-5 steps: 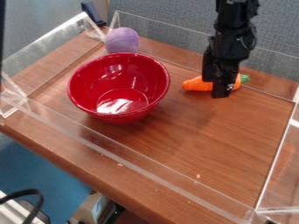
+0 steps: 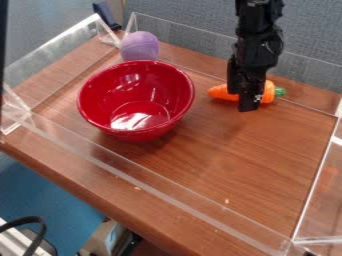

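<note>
A black gripper (image 2: 246, 92) hangs down over an orange carrot (image 2: 267, 92) with a green top, lying on the wooden table toward the back right. Its fingertips are at the carrot, in front of part of it; whether they are closed on it cannot be made out. A large red bowl (image 2: 135, 95) sits left of centre.
A purple round object (image 2: 139, 44) stands behind the bowl. Clear plastic walls (image 2: 313, 240) edge the wooden table (image 2: 201, 190). The front and middle right of the table are free.
The gripper has shifted slightly to the left over the carrot. The bowl and purple object have not moved.
</note>
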